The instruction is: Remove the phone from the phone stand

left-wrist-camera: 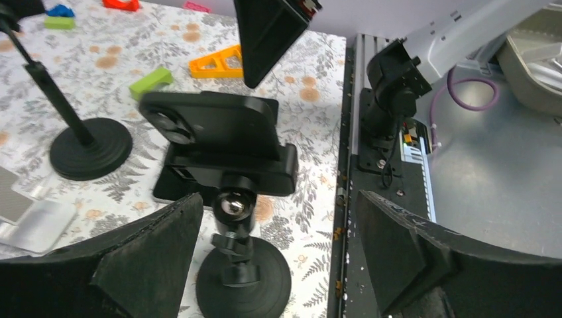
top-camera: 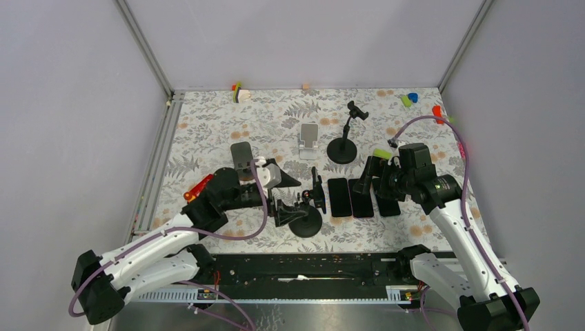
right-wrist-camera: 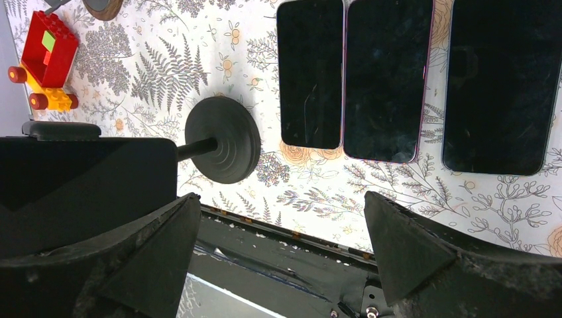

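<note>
A phone stand with a round black base (top-camera: pixel 305 222) stands near the table's front edge, its clamp head (left-wrist-camera: pixel 212 126) raised on a short neck. In the right wrist view, the flat dark face of a phone (right-wrist-camera: pixel 93 192) fills the lower left, upright in that clamp. My left gripper (top-camera: pixel 301 199) is open, to the left of the stand. In the left wrist view, clamp and neck appear ahead, between the spread fingers, without visible contact. My right gripper (top-camera: pixel 373 183) is open above the phones on the table, right of the stand, nothing between its fingers.
Three dark phones lie flat right of the stand: one nearest (right-wrist-camera: pixel 310 79), a middle one (right-wrist-camera: pixel 386 86) and a wide one (right-wrist-camera: pixel 500 93). Behind are a tall black stand (top-camera: pixel 341 149) and a white stand (top-camera: pixel 308 141). Red toy blocks (top-camera: pixel 199 186) lie at left.
</note>
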